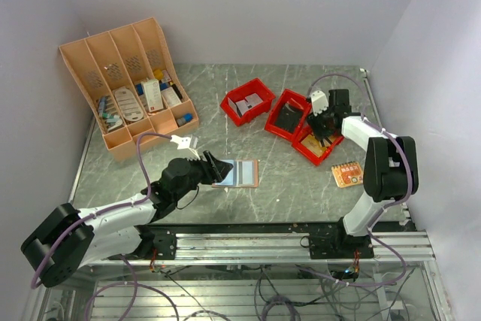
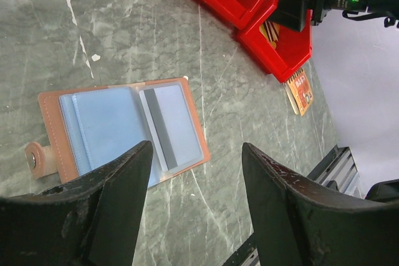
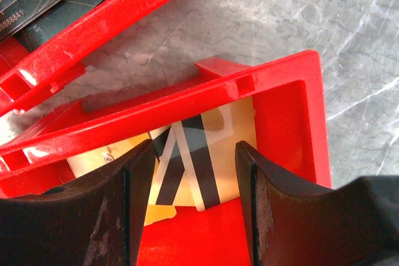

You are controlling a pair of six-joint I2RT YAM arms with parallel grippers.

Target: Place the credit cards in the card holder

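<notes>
My right gripper is open and reaches into a red tray (image 3: 315, 116) at the right, over yellow cards with black stripes (image 3: 224, 147); no card is clearly held. A second red tray (image 1: 276, 125) beside it holds dark cards (image 1: 288, 116), and a third (image 1: 234, 111) holds grey and white cards. The card holder (image 2: 106, 129), a tan-edged wallet with blue and white sleeves, lies flat at the front centre. My left gripper hovers open over that holder.
A tan compartment organiser (image 1: 120, 140) full of small items stands at the back left. An orange spiral notebook (image 1: 347, 174) lies at the right. The marble table is clear between the holder and the trays.
</notes>
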